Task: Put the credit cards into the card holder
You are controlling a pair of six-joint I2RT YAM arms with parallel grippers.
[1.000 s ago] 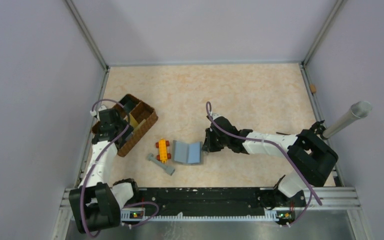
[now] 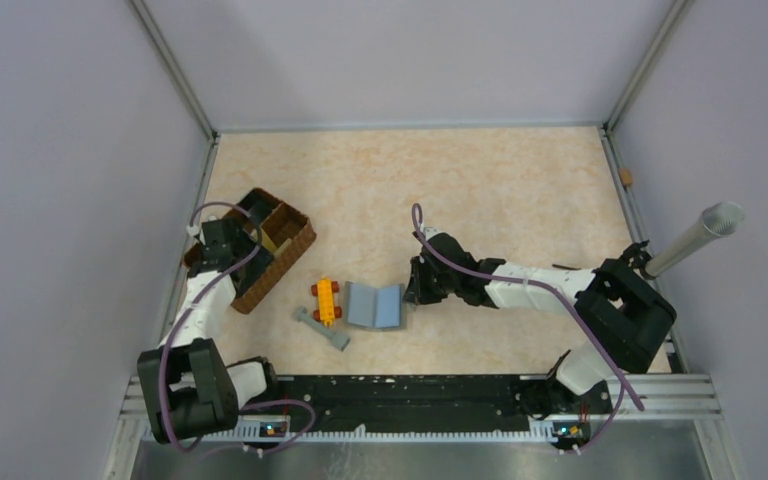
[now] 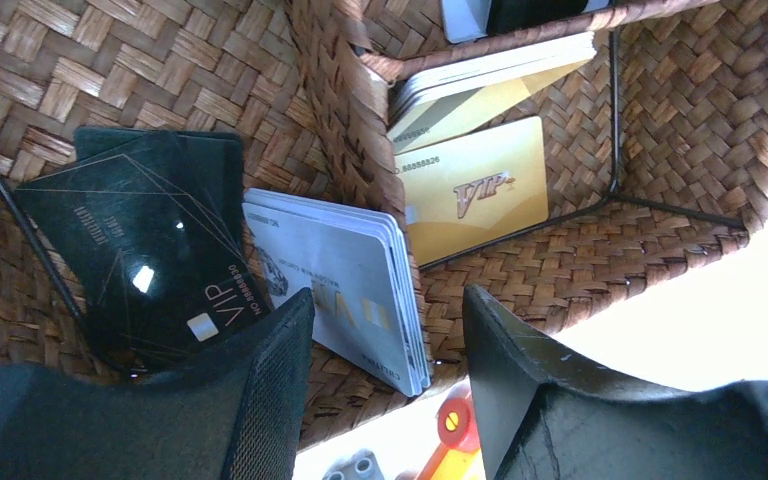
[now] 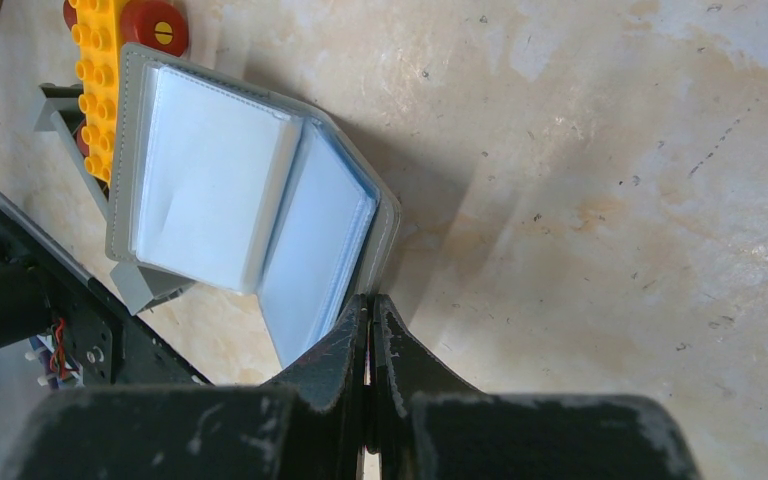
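My left gripper hangs open inside a woven basket (image 2: pixel 298 245), over a stack of silver VIP cards (image 3: pixel 335 285) that leans on a divider. Black cards (image 3: pixel 160 235) lie beside that stack; gold cards (image 3: pixel 475 180) are in the neighbouring compartment. On the table the open card holder (image 2: pixel 361 305), grey with clear sleeves, lies at front centre. My right gripper is shut at the holder's right edge, its tips on or just at that edge; I cannot tell whether anything thin is between them.
A yellow toy car (image 2: pixel 326 300) with red wheels and a grey wrench-shaped piece (image 2: pixel 322 328) lie between basket and holder. The back and right of the table are mostly clear. A white cylinder (image 2: pixel 690 240) stands at the right edge.
My left arm has shifted slightly at the basket. The right arm and the card holder stay where they were.
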